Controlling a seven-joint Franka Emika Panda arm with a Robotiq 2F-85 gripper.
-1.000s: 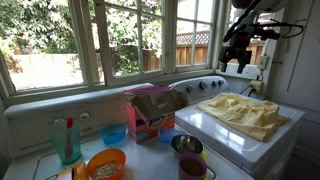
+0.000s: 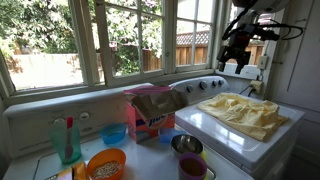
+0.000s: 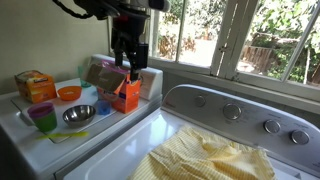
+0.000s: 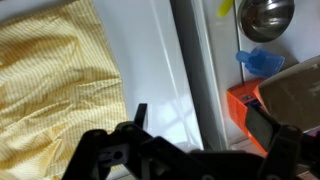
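Note:
My gripper stands open in the wrist view, with a finger at each side and nothing held between them. It hangs well above the white machine tops, as seen at the upper right of exterior view 1 and the upper middle of exterior view 2. A pale yellow cloth lies spread and wrinkled on the right machine's top. In the wrist view this cloth fills the left side, apart from the fingers.
On the other machine stand an orange-red box with a brown flap, a metal bowl, an orange bowl, a blue cup and a green cup. Control panels and windows run along the back.

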